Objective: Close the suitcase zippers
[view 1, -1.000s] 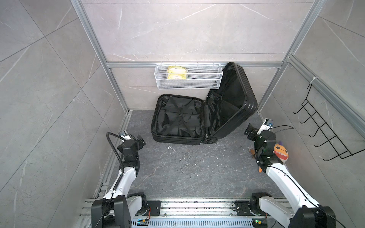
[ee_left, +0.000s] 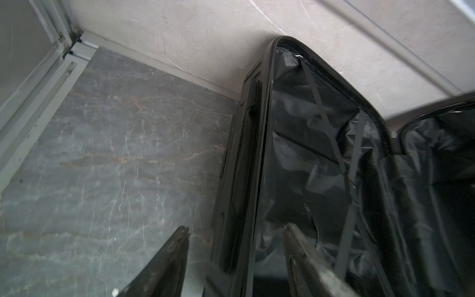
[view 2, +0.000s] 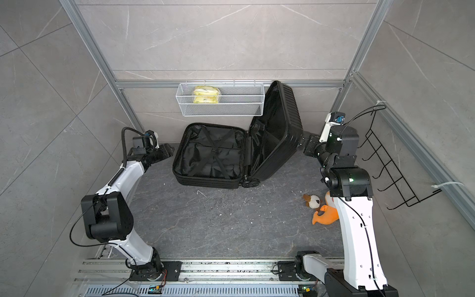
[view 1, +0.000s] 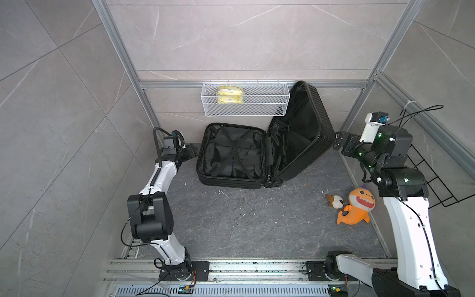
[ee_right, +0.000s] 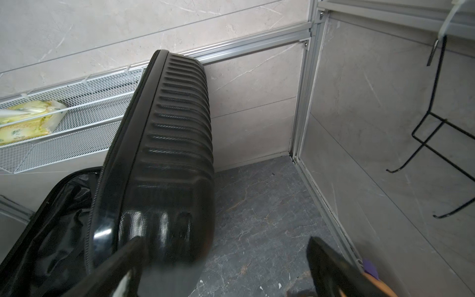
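The black suitcase stands open: its base [view 1: 232,179] lies flat on the floor, empty, while the ribbed lid [view 1: 316,133] leans up and outward on the right, toward the back wall. Just left of the base is my left gripper [view 1: 193,149], its fingers [ee_left: 168,257] apart at the bottom of the left wrist view, with the base's side edge behind the gap. My right gripper [view 1: 338,140] is open beside the lid's outer shell. In the right wrist view the lid [ee_right: 173,148] fills the left half. No zipper pull can be made out.
A white wire basket [view 1: 257,110] with a yellow packet [view 1: 230,94] hangs on the back wall. An orange plush toy [view 1: 357,210] and a small brown-white one [view 1: 336,201] lie at front right. A black hook rack [view 2: 395,173] hangs at the right. The middle of the front floor is clear.
My right arm has risen and moved toward the back, up to the lid's outer side. The left gripper has moved back and right, closer to the base. The suitcase has not moved.
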